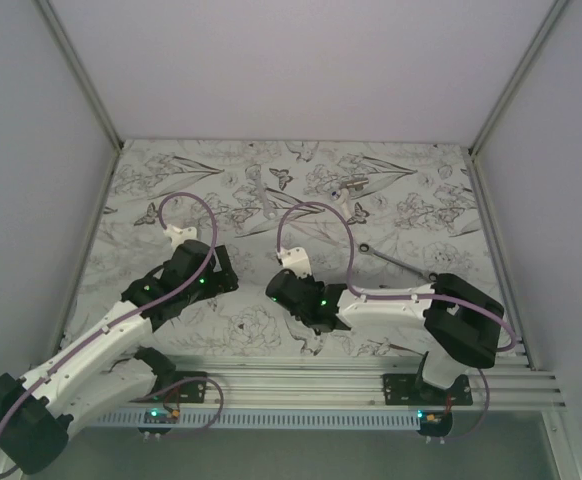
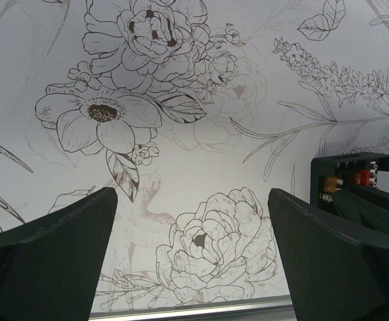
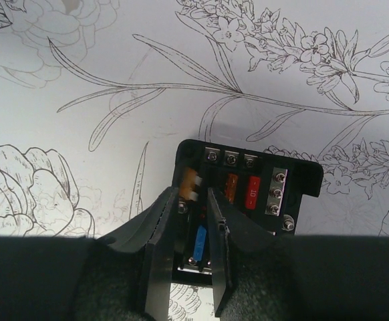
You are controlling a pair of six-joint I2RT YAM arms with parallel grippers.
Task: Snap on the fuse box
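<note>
The fuse box (image 3: 261, 180), a black tray with red, orange and blue fuses and silver screw terminals, lies on the patterned table under my right gripper. Its fingertips are close together over the left part of the box, near the orange and blue fuses; whether anything is between them is unclear. In the top view the box is mostly hidden by the right arm. My left gripper stands open over bare table, with the box (image 2: 345, 167) at the right edge of its view.
A wrench lies to the right of the box, with other small tools (image 1: 353, 186) behind it. The back left of the patterned table is mostly clear. A metal rail (image 1: 271, 368) runs along the front edge.
</note>
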